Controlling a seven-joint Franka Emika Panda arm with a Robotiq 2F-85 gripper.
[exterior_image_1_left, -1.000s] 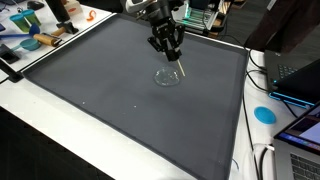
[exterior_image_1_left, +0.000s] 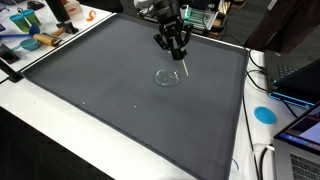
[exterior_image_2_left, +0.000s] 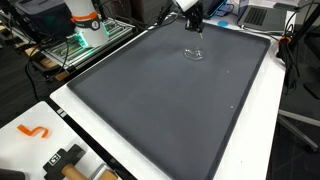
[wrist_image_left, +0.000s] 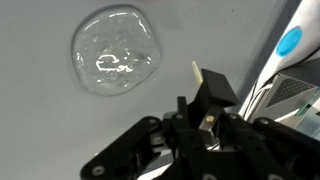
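Observation:
A clear, round, shallow dish (wrist_image_left: 116, 49) lies on the dark grey mat, plain in the wrist view and faint as a clear disc (exterior_image_1_left: 167, 77) in exterior view 1. My gripper is shut on a thin, pale wooden stick (wrist_image_left: 197, 72) whose tip sticks out past the fingers. In exterior view 1 the stick (exterior_image_1_left: 185, 68) points down toward the mat, just right of the dish and apart from it. Whether its tip touches the mat, I cannot tell.
The mat (exterior_image_2_left: 160, 110) is a broad tray with a raised edge, mostly bare. A blue disc (exterior_image_1_left: 265, 115) and laptops (exterior_image_1_left: 297, 158) lie off to its right. Tools and cups (exterior_image_1_left: 30, 44) crowd the far left. A hammer (exterior_image_2_left: 68, 160) lies near exterior view 2's bottom left.
The gripper has shifted slightly to the right with the stick, whose tip now stands further from the dish. The dish looks unmoved.

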